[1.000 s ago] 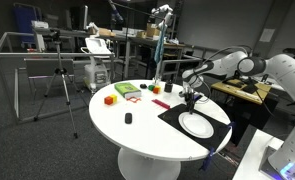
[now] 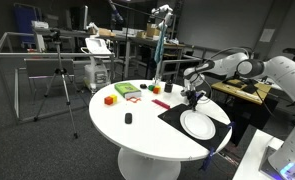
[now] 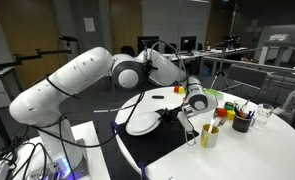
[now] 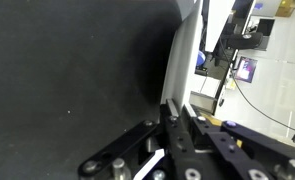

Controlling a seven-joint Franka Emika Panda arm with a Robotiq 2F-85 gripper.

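Observation:
A white plate [image 2: 198,125] is over the black mat [image 2: 171,119] on the round white table. My gripper [image 3: 165,116] is at the plate's rim, on the side toward the table's middle. In the wrist view the plate [image 4: 186,55] shows as a narrow pale band running down to the fingertips. There the gripper is shut on its rim. Whether the plate lies flat on the mat or is slightly raised, I cannot tell.
Beside the mat stand a yellow cup [image 3: 209,136] with utensils and a dark cup [image 3: 242,121] holding pens. A dark object [image 2: 128,118], a green box [image 2: 134,90] and several small coloured items sit elsewhere. The table's left front is clear.
The plate and gripper have shifted only very slightly in the exterior view. The other objects have not moved.

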